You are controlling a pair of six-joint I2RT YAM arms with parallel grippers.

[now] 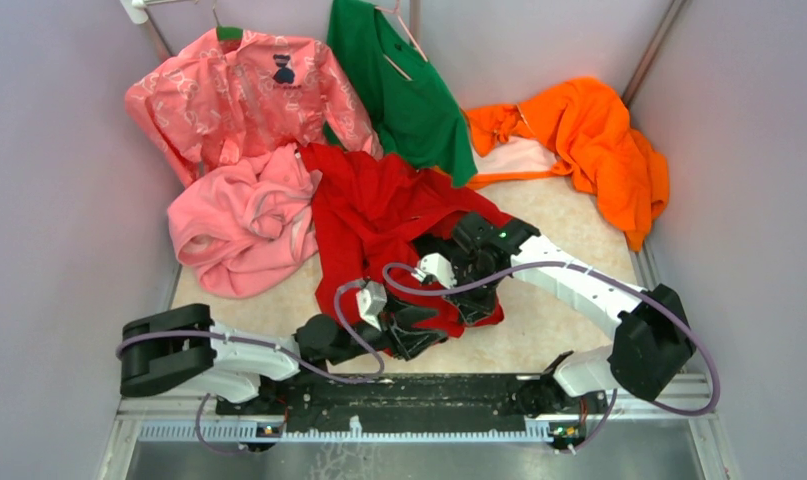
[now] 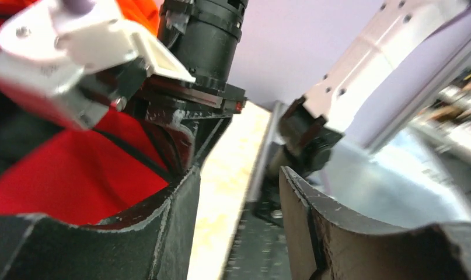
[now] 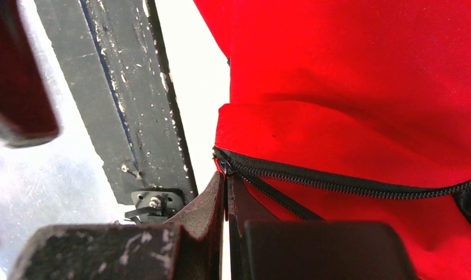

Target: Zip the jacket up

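Note:
The red jacket point(image 1: 364, 210) lies crumpled in the middle of the floor, with a black zipper point(image 3: 314, 179) running across its near part in the right wrist view. My right gripper is shut at the zipper's end, its fingertips on the small zipper hardware point(image 3: 224, 165) at the fabric's edge; whether it grips that hardware is hard to tell. My left gripper stands open with nothing between its fingers, left of the right gripper at the jacket's front edge, and faces the right arm in the left wrist view.
Pink garments point(image 1: 239, 220) lie and hang at the left, a green shirt point(image 1: 394, 110) hangs at the back, and an orange garment point(image 1: 604, 150) lies at the back right. Bare floor point(image 1: 559, 330) shows at the front right, before a dark front rail point(image 1: 429, 400).

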